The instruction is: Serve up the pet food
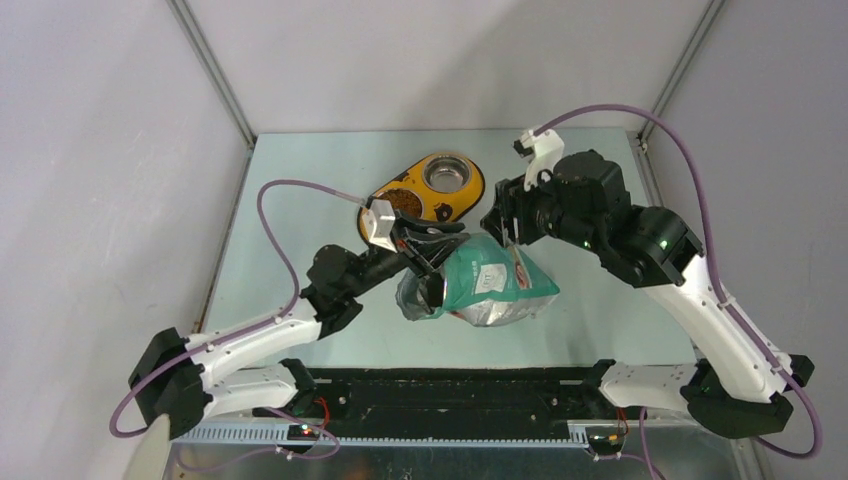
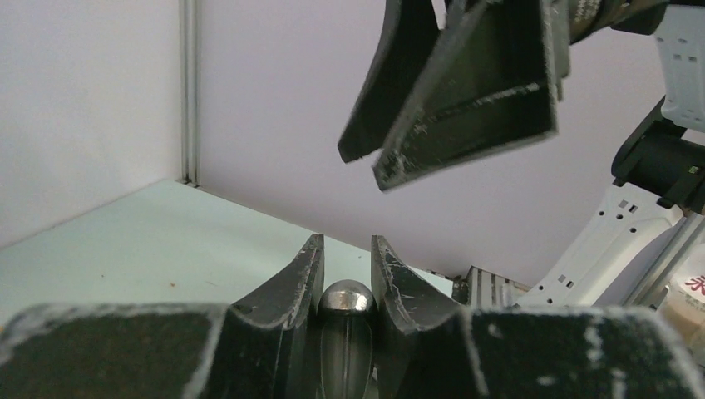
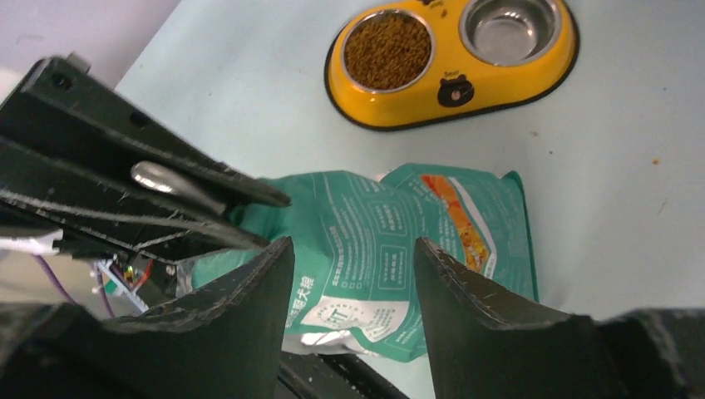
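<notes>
My left gripper is shut on the metal handle of the scoop (image 2: 346,349); the scoop's head is hidden at the teal food bag (image 1: 500,290). The bag lies crumpled at the table's front middle. Just above it my right gripper hangs part open, its fingers over the teal plastic, beside the left gripper. Behind them the yellow double bowl stand (image 3: 453,108) holds a bowl of kibble (image 3: 387,51) and an empty steel bowl (image 3: 509,25).
Bare pale table (image 1: 280,200) lies to the left of the bowls and to the right of the bag. White walls enclose the back and sides; the table's front edge is below the bag.
</notes>
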